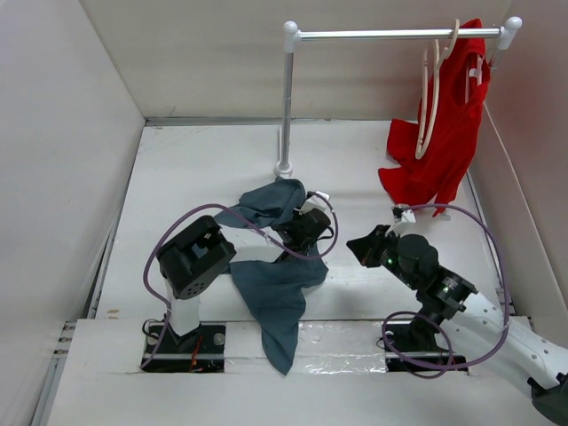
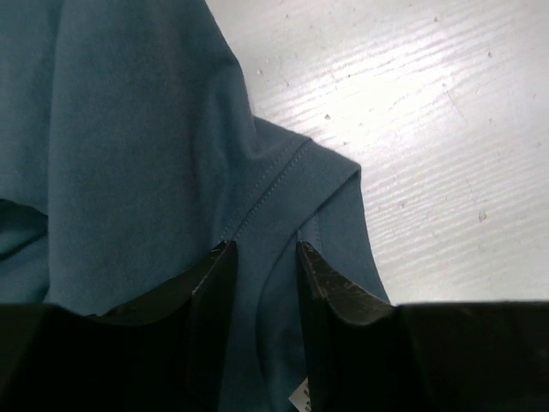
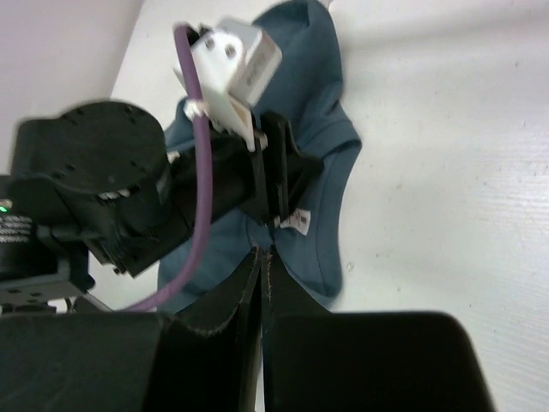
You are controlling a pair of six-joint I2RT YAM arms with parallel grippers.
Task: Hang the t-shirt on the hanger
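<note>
The dark teal t-shirt point(image 1: 280, 319) lies crumpled on the white table in the middle left, spreading from the rack's foot to the front edge. My left gripper is over its right part, fingertips part open on or just above a stitched hem fold; whether cloth is between them is unclear. A small white label shows below the fingers in the left wrist view. My right gripper point(image 1: 356, 249) is shut with nothing visible between its fingers, over bare table right of the shirt, pointing toward the left arm.
A white rack point(image 1: 382, 35) stands at the back. On its right end hang pale hangers point(image 1: 424, 124) and a red garment point(image 1: 448, 151), which reaches down to the table. Bare table lies between the shirt and the red garment.
</note>
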